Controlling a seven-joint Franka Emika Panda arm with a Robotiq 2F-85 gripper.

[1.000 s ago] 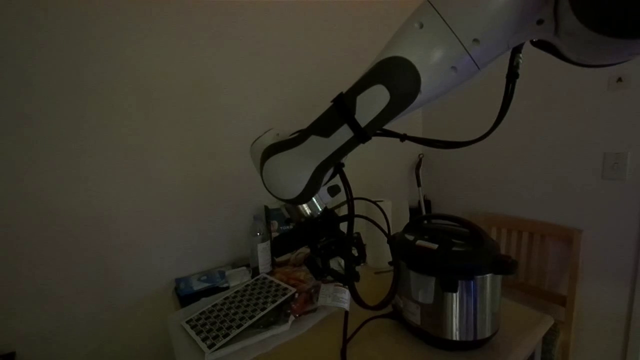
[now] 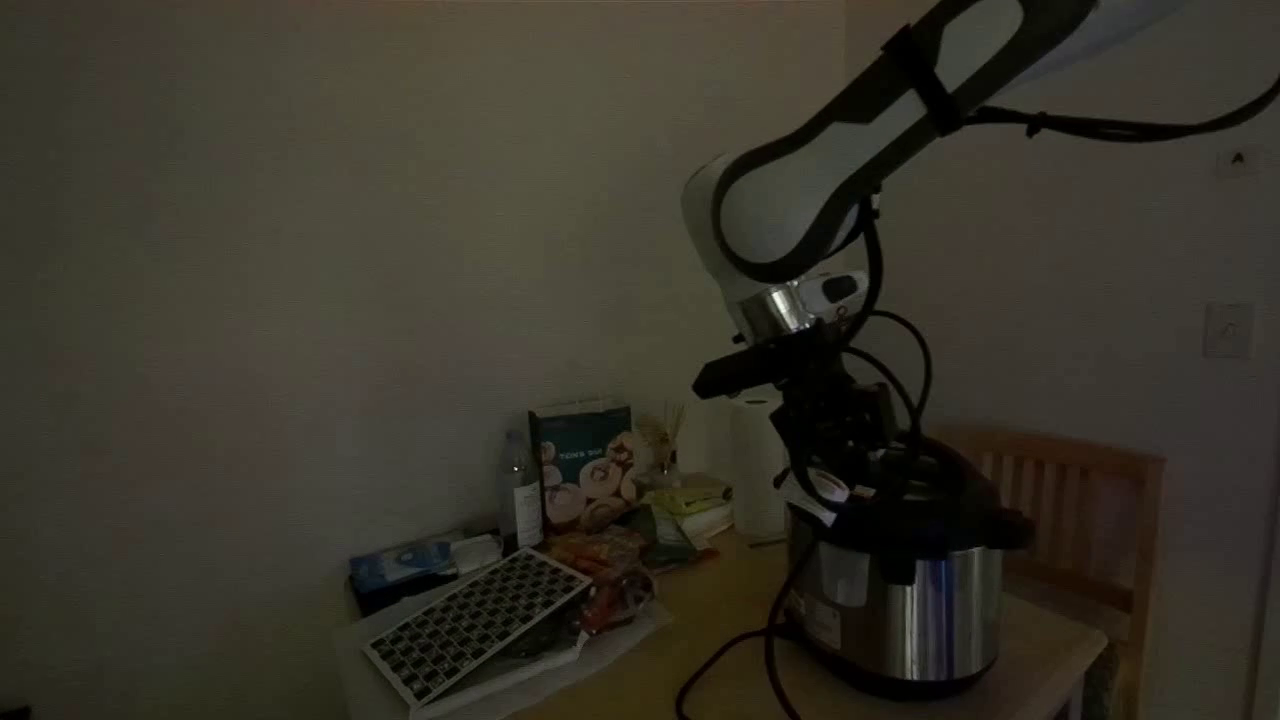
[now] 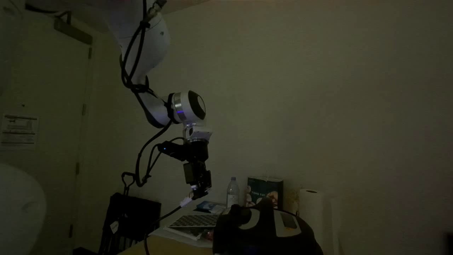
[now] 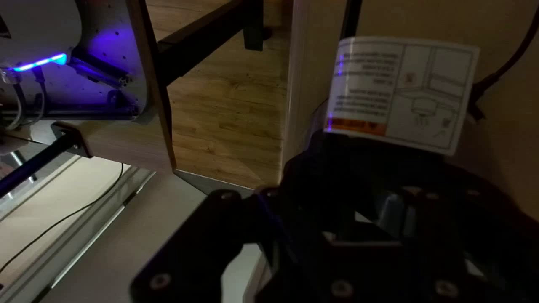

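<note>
A black power cord (image 3: pixel 172 212) with a white printed label (image 4: pixel 401 93) hangs from my gripper (image 3: pixel 198 194). The gripper is shut on the cord near that label; its dark fingertips hide the exact contact. In exterior view 1 the arm's dark hand overlaps the lid of the pressure cooker (image 2: pixel 902 612), a steel pot with a black top. Exterior view 2 shows the gripper to the left of the cooker's black lid (image 3: pixel 271 221), higher than the tabletop and apart from the lid. From there the cord droops down toward the table.
Behind the cooker stands a paper towel roll (image 2: pixel 757 468). A patterned white-framed panel (image 2: pixel 480 624), a bottle (image 2: pixel 521 498), a teal box (image 2: pixel 585 462) and packets crowd the table's far side. A wooden chair (image 2: pixel 1068 480) is at the right. Lighting is dim.
The arm has swung right and up in exterior view 1, from in front of the cluttered packets to over the cooker. The labelled cord has travelled with the gripper.
</note>
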